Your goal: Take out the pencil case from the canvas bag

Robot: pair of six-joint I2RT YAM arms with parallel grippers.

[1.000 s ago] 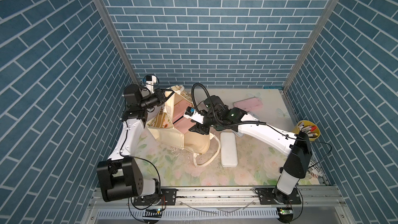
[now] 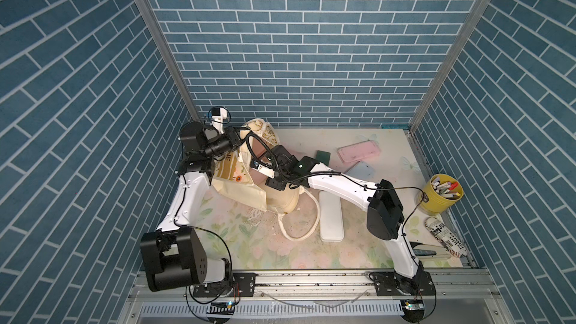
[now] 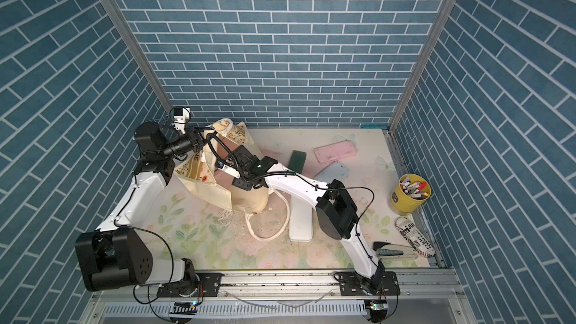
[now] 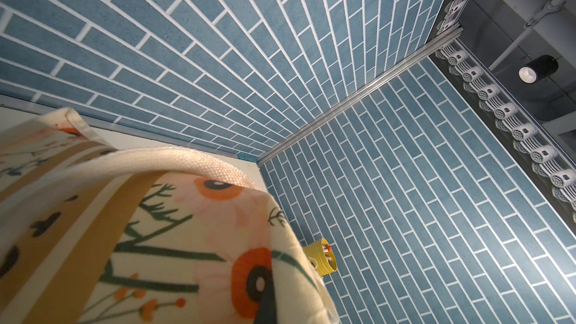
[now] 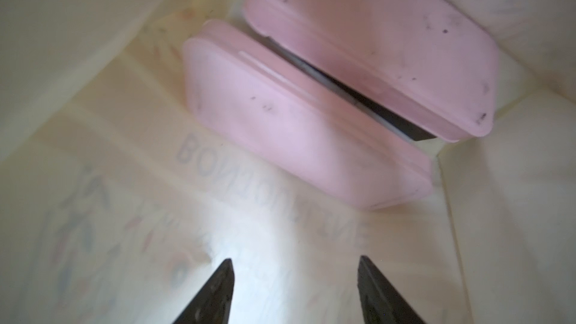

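The cream floral canvas bag [image 2: 240, 195] lies on its side at table left, mouth facing right. My left gripper [image 2: 243, 133] is shut at the bag's upper rim; the left wrist view shows floral fabric [image 4: 180, 234], fingers hidden. My right gripper reaches into the bag's mouth, fingers apart with nothing between them. Beyond them, inside, are two pink pencil cases, one lower [image 5: 300, 138] and one upper [image 5: 372, 30], with a dark gap between.
A white case [image 2: 331, 222], pink case [image 2: 357, 151], dark green item [image 2: 322, 156] and blue item [image 2: 360, 169] lie right of the bag. A yellow marker cup [image 2: 438, 201], newsprint pouch [image 2: 444, 234] and grey tools [image 2: 429, 252] occupy the right edge.
My right gripper has moved left, deeper into the bag's mouth, as its arm swung left. The left gripper stays about where it was at the rim.
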